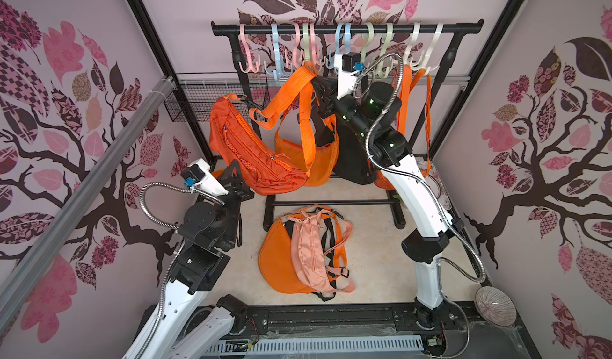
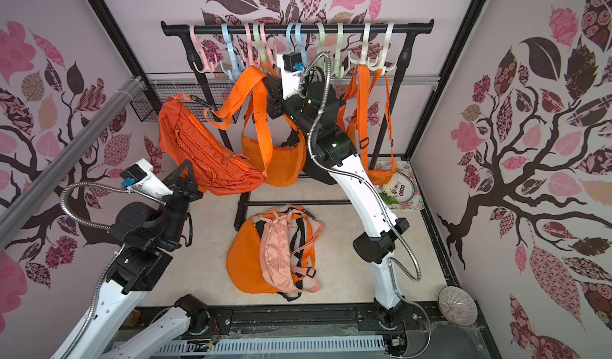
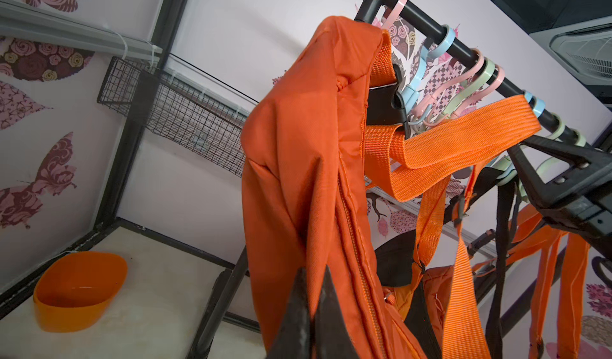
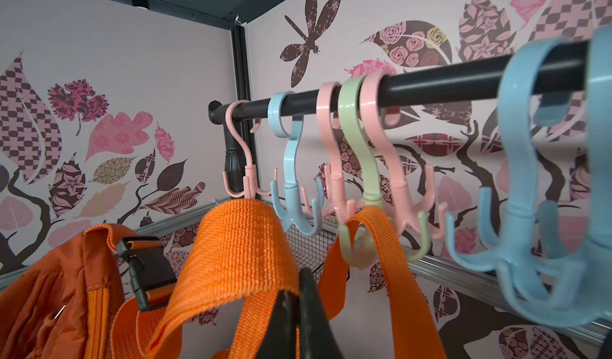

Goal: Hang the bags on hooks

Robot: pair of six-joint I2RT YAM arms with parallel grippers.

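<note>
The orange bag [image 1: 255, 145] hangs tilted in the air in front of the rack, its zipped body at the left. My left gripper is shut on a fold of the bag's fabric. Higher up, my right gripper is shut on the wide orange strap [image 4: 239, 250], which arches in a loop. In the right wrist view that loop overlaps the leftmost pink hook [image 4: 242, 142], but whether they touch I cannot tell. To its right hang a blue hook [image 4: 292, 161] and a green hook [image 4: 357, 132].
Another orange strap [image 4: 395, 276] hangs on the green hook. Orange and black bags fill the rack's middle and right, one black bag [image 1: 355, 155] partly behind my right arm. An orange and pink bag pile [image 1: 309, 250] lies on the floor. A wire basket [image 1: 204, 97] is behind left.
</note>
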